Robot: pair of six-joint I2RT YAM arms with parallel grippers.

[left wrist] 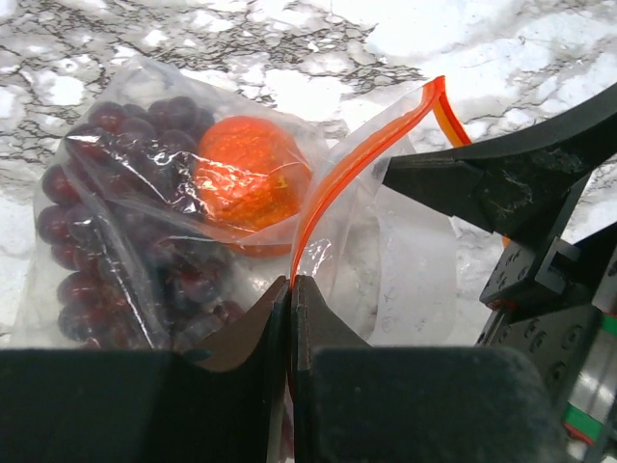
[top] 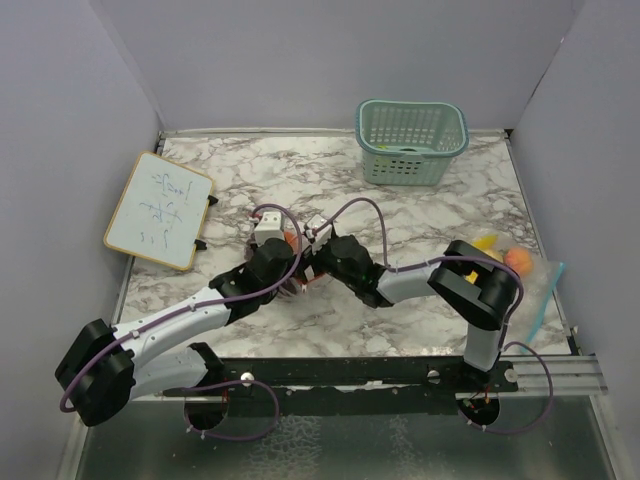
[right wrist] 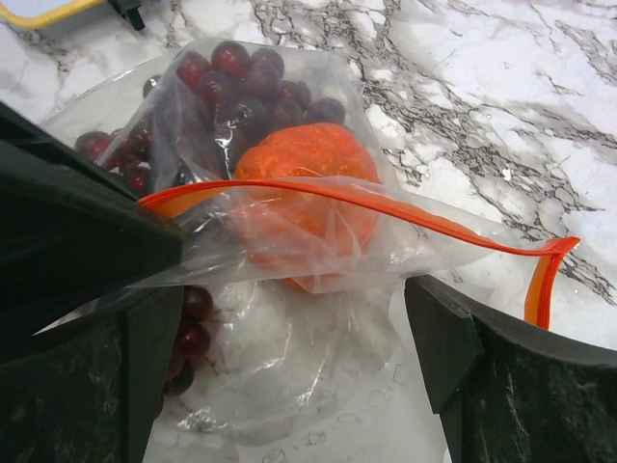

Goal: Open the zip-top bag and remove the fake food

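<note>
The zip bag (left wrist: 135, 241) holds dark grapes (left wrist: 174, 135) and an orange fruit (left wrist: 249, 174). My left gripper is shut on the bag's edge at the orange zip strip (left wrist: 347, 164). In the right wrist view the strip (right wrist: 405, 212) crosses over the orange fruit (right wrist: 308, 154), and my right gripper stands open over the lower part of the bag. Both arms meet over the bag at the table's middle in the top view, hiding much of it.
A green basket (top: 410, 115) stands at the back right. A small whiteboard (top: 160, 210) lies at the left. Another bag with fruit (top: 518, 262) lies at the right edge. The marble table behind the arms is clear between the whiteboard and the green basket.
</note>
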